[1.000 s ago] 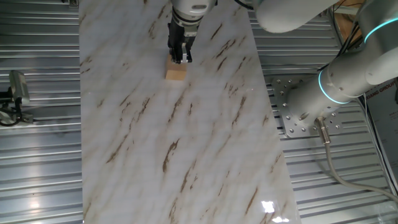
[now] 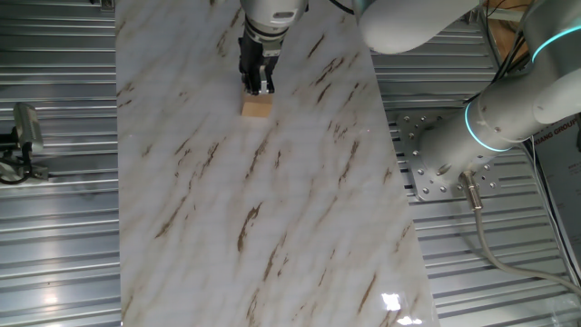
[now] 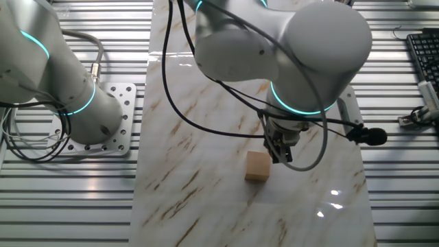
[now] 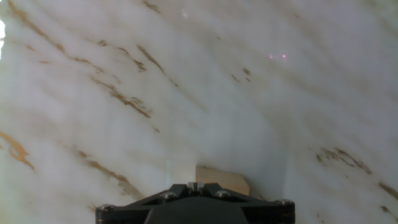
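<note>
One light wooden block point(image 2: 257, 107) rests on the marbled board. Over its far edge in exterior view 1 is my gripper point(image 2: 261, 90), pointing down and hiding part of the block's top. From the other side, in exterior view 2, the block point(image 3: 258, 167) shows beside the gripper, which cables and the arm partly cover. In the wrist view the fingertips of my gripper meet, so it is shut with nothing visible between them. Part of the block point(image 4: 225, 179) shows just beyond the fingers. Whether they touch it, I cannot tell.
The marbled board point(image 2: 300, 227) is otherwise bare, with wide free room. Ribbed metal flooring point(image 2: 59, 245) flanks it. Loose black cables point(image 3: 180, 116) hang from the arm above the board. A keyboard point(image 3: 424, 58) lies off to one side.
In exterior view 1 my gripper has shifted slightly left over the block's far edge. The block has stayed where it was.
</note>
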